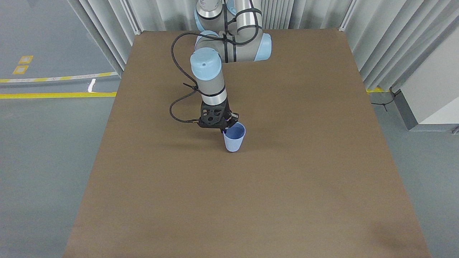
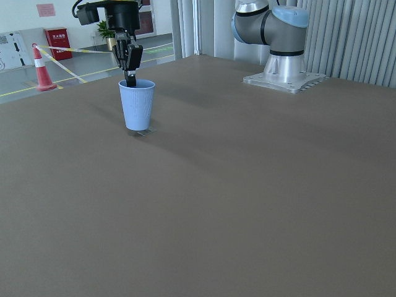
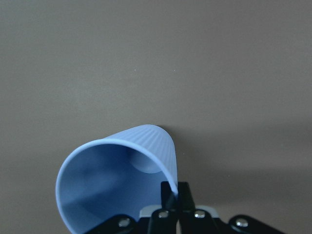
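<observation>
A light blue ribbed plastic cup (image 1: 233, 142) is held upright just above the brown table (image 1: 258, 193); in the left view the cup (image 2: 136, 108) is just under my arm's end. My black gripper is shut on the cup's rim, its fingertips either side of the thin wall in the wrist view. In the front view the gripper (image 1: 223, 129) is at the cup's back left edge. The cup's bottom doesn't touch the table.
The table is otherwise bare, with free room all around the cup. My arm's base (image 2: 284, 77) stands at the back, in front of pale curtains.
</observation>
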